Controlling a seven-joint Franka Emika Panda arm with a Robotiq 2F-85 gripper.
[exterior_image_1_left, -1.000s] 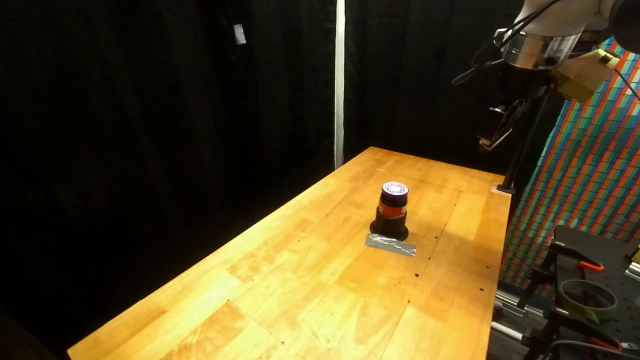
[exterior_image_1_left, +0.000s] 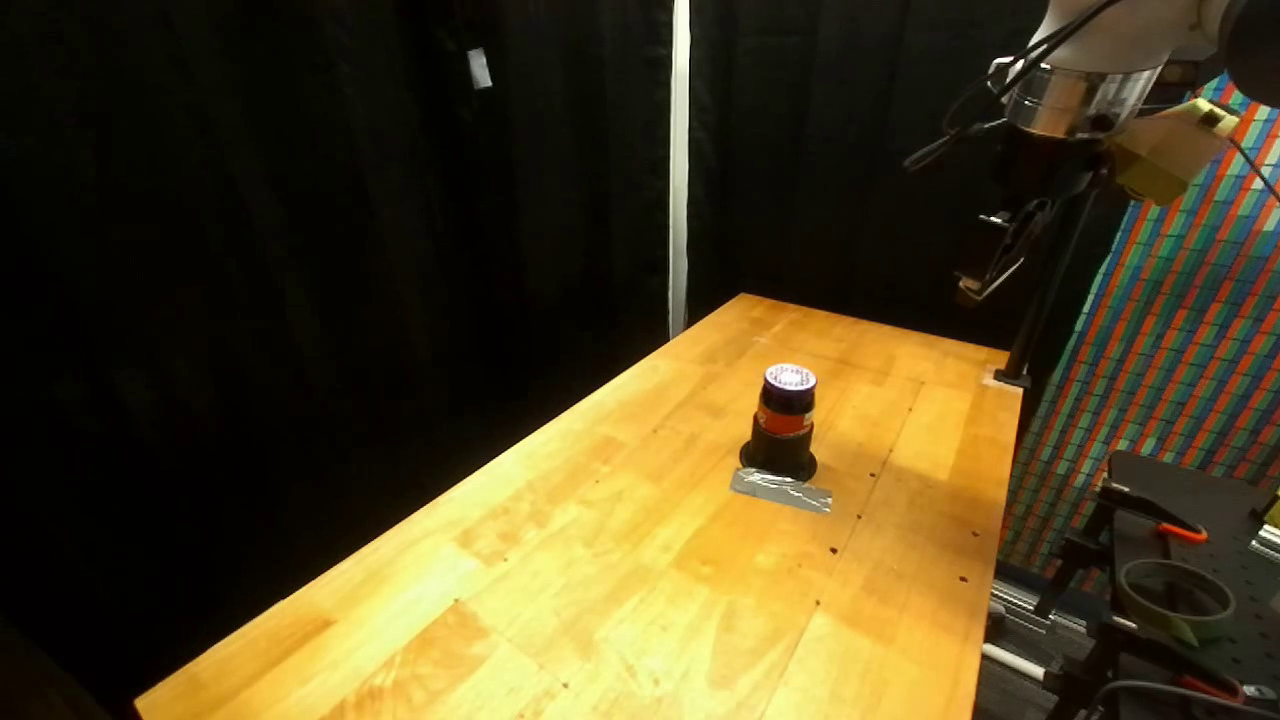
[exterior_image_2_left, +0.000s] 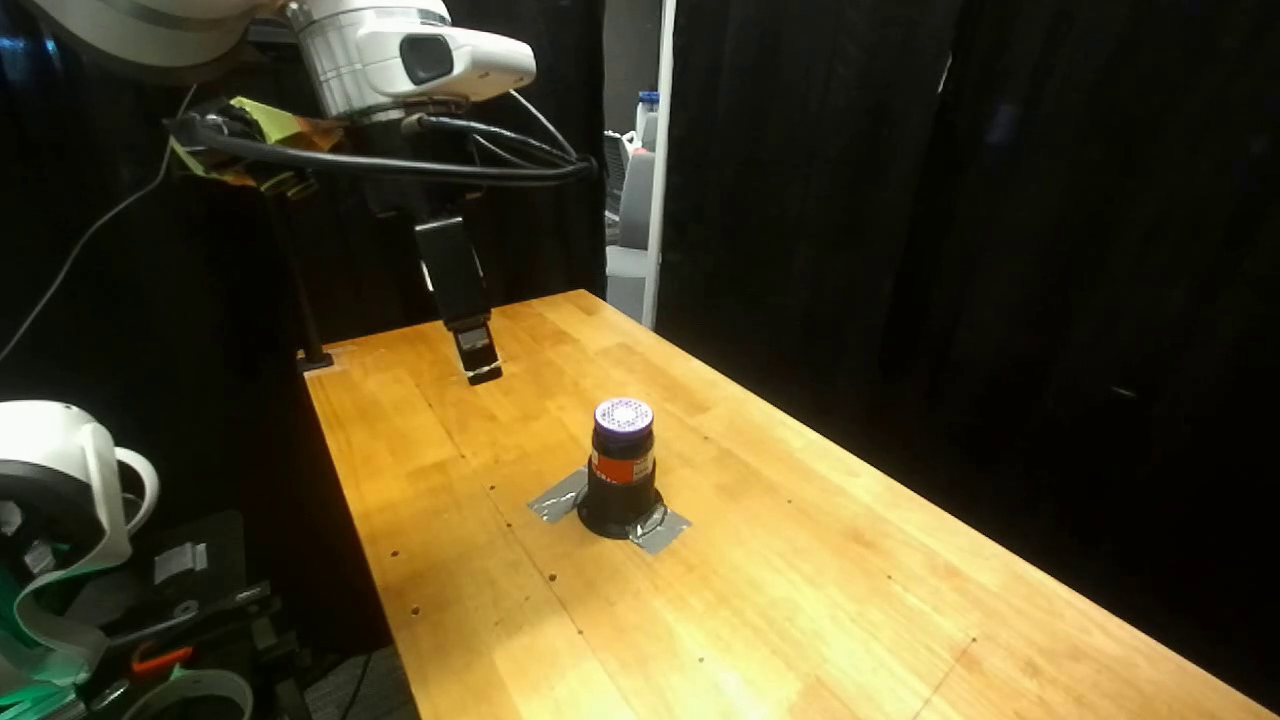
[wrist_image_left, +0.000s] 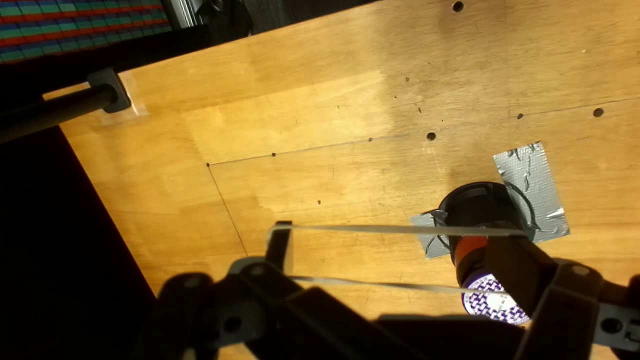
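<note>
A dark jar with an orange label and a purple-and-white patterned lid (exterior_image_2_left: 624, 416) stands upright in a round black holder (exterior_image_2_left: 615, 516). Silver tape (exterior_image_1_left: 780, 490) fixes the holder's base to the wooden table. My gripper is open, its two fingers wide apart in the wrist view. Two thin pale bands (wrist_image_left: 384, 229) run across from one finger to the other, and no other object is between them. In the second exterior view the gripper (exterior_image_2_left: 480, 366) hangs above the far part of the table, apart from the jar. One finger covers part of the jar in the wrist view.
Bare wooden table (exterior_image_1_left: 576, 576) surrounds the holder on every side. A black post (exterior_image_1_left: 1017, 360) is mounted at the far corner. Beside the table sits a dark cart (exterior_image_1_left: 1182, 516) carrying a tape roll (exterior_image_1_left: 1173, 600). Black curtains hang behind.
</note>
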